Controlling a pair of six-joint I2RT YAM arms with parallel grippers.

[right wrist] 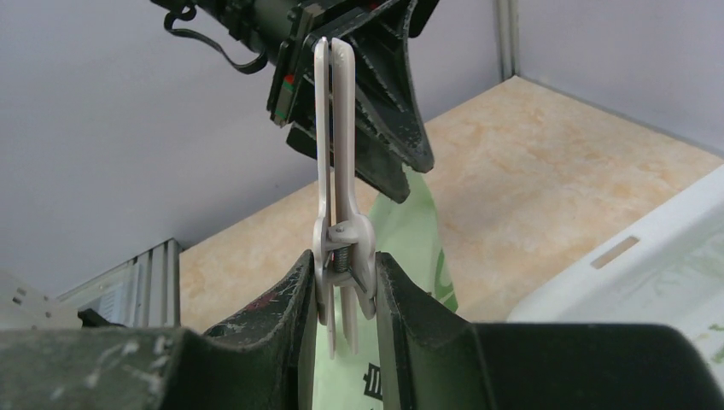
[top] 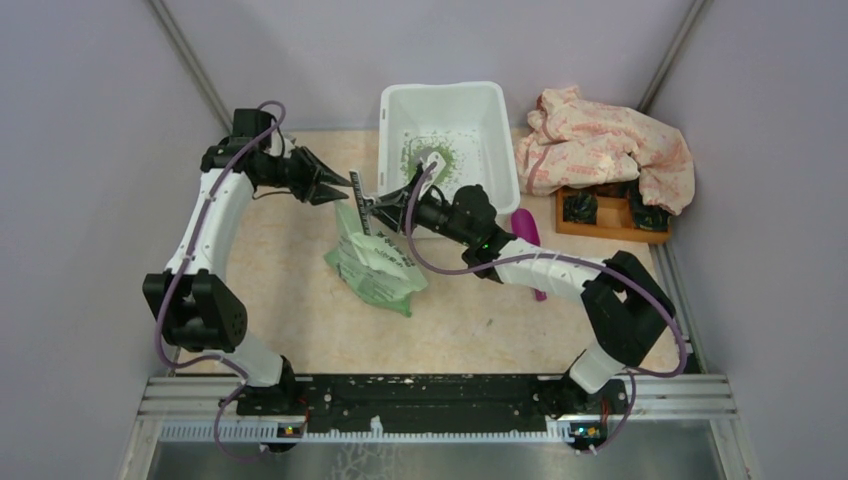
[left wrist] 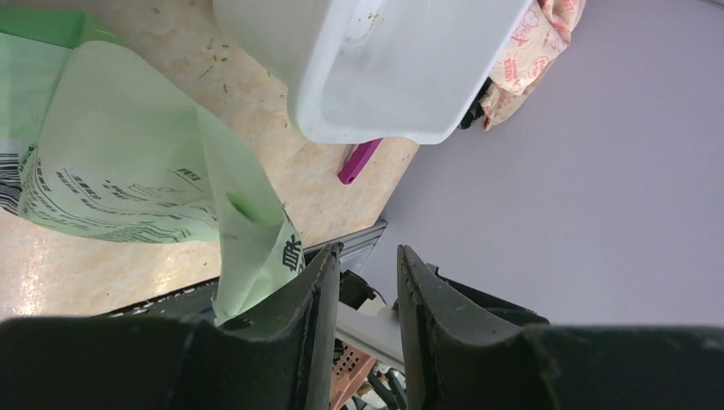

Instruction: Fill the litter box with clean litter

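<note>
The green litter bag (top: 375, 270) stands on the table with its top edge raised, below my left gripper (top: 342, 188), whose fingers are parted with nothing seen between them; in the left wrist view the bag (left wrist: 128, 162) lies just beyond them. My right gripper (top: 375, 205) is shut on a white plastic clip (right wrist: 344, 179), held upright right beside the left gripper and over the bag. The white litter box (top: 472, 130) stands behind, with a little green litter on its floor.
A magenta tool (top: 525, 228) lies right of the box, partly under the right arm. A wooden tray (top: 600, 228) with dark bags and a pink patterned cloth (top: 600, 140) are at the back right. The table's front and left areas are clear.
</note>
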